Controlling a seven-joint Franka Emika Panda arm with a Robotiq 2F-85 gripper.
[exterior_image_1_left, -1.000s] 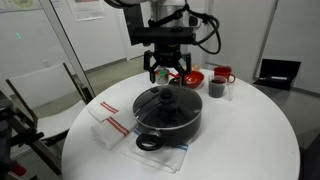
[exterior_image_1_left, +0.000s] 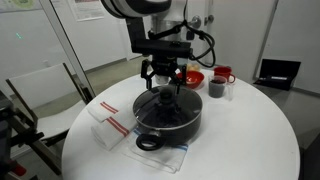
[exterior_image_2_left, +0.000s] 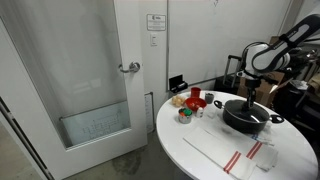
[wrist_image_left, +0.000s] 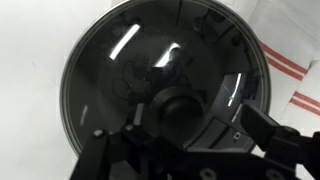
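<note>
A black pot (exterior_image_1_left: 167, 125) with a dark glass lid (wrist_image_left: 165, 60) stands on the round white table. In the middle of the lid is a round black knob (wrist_image_left: 181, 112). My gripper (exterior_image_1_left: 167, 80) hangs open just above that knob, with one finger to either side. In the wrist view the two fingers reach in from the lower edge, and the knob shows between them. Nothing appears to be held. The exact gap between fingertips and lid is hard to tell.
Striped towels (exterior_image_1_left: 112, 122) lie left of the pot, and another cloth (exterior_image_1_left: 160, 156) lies in front. Behind stand a red bowl (exterior_image_1_left: 195, 77), a grey cup (exterior_image_1_left: 217, 88), a red mug (exterior_image_1_left: 223, 72) and a black container (exterior_image_1_left: 277, 73). The table's right side (exterior_image_1_left: 255, 135) is clear.
My gripper has come down and slightly left toward the lid knob, staying open. The pot, lid and towels have not moved.
</note>
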